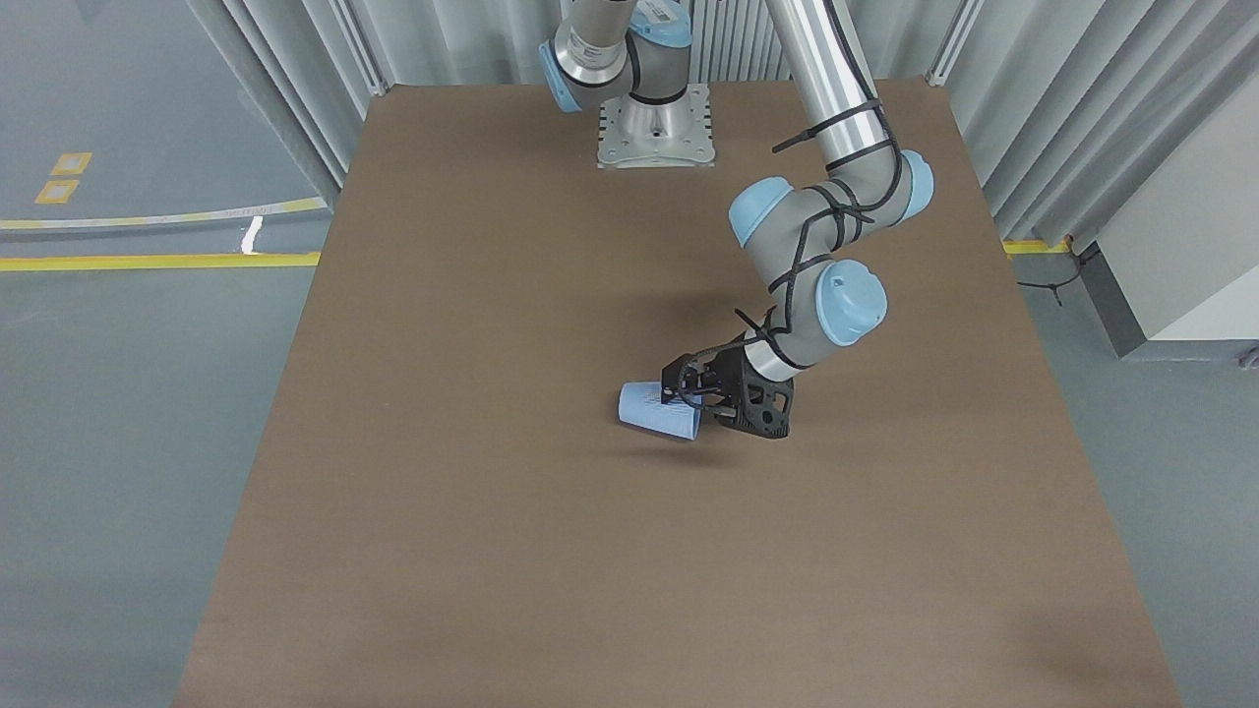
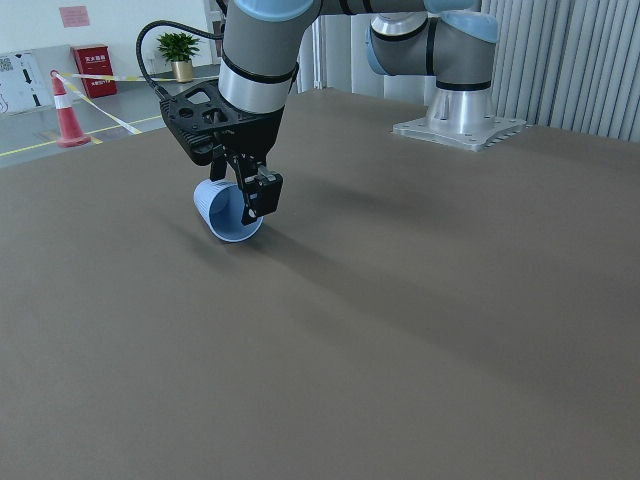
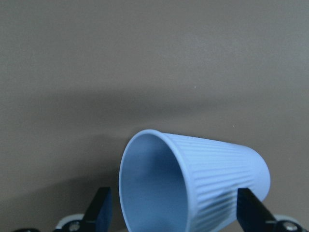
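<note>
A light blue ribbed cup (image 1: 646, 407) lies on its side on the brown table (image 1: 496, 531). In the wrist view its open mouth faces the lower left, and the cup (image 3: 217, 174) fills the space between my gripper's two black fingertips (image 3: 102, 208), one beside the rim, the other over the cup's ribbed side. The gripper stands open. In the left view my gripper (image 2: 240, 190) hangs at the cup's mouth, partly hiding it.
My own arm's base (image 1: 655, 147) is mounted at the table's back edge, with its links folded above it. The rest of the tabletop is bare.
</note>
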